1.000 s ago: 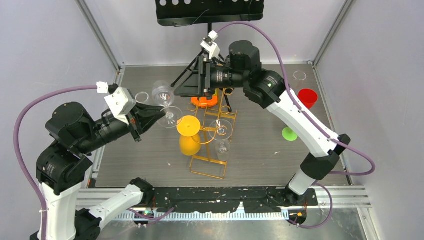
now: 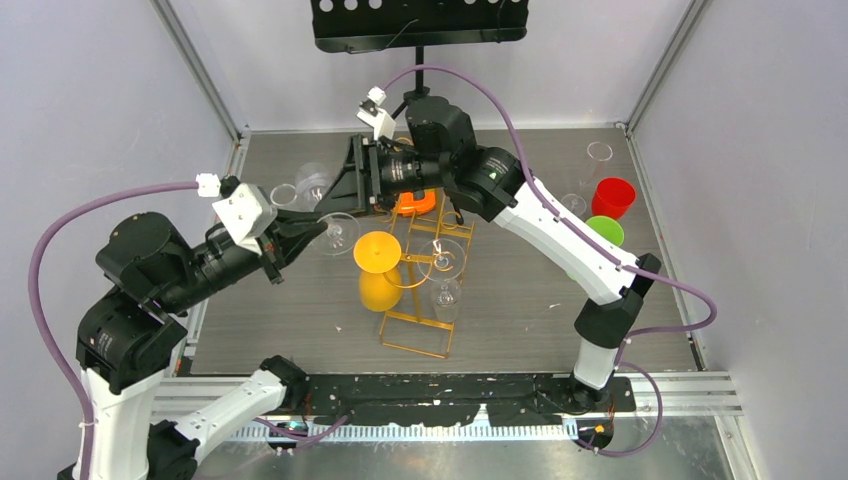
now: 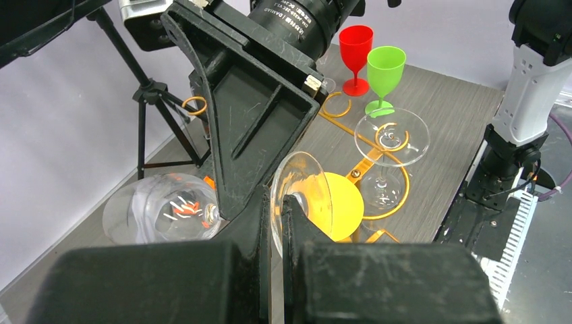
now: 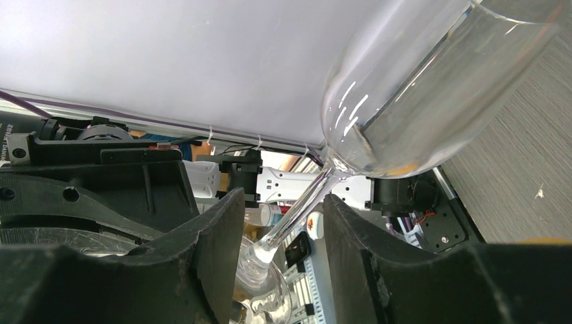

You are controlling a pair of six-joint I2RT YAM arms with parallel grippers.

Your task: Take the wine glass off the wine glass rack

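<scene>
A clear wine glass is held tilted in the air, its bowl (image 3: pixel 162 209) on the left of the left wrist view and its foot (image 3: pixel 313 192) by the left fingertips. My left gripper is shut with the thin foot between its fingers. Around the slim stem (image 4: pixel 303 206) stands my right gripper, its fingers apart on either side with gaps showing. From above, the right gripper partly hides the bowl (image 2: pixel 312 180). The gold rack (image 2: pixel 415 318) stands to the right of the glass, holding a yellow goblet (image 2: pixel 378 252) and another clear glass (image 2: pixel 442 260).
Red (image 2: pixel 613 198) and green (image 2: pixel 607 230) goblets stand at the right, near clear glasses. An orange item (image 2: pixel 415 203) sits at the rack's back. Both grippers are very close together. Open table lies right of the rack.
My right gripper has moved left, over the rack's back end, to the held glass, now covering part of its bowl. The left arm and the glass have barely shifted.
</scene>
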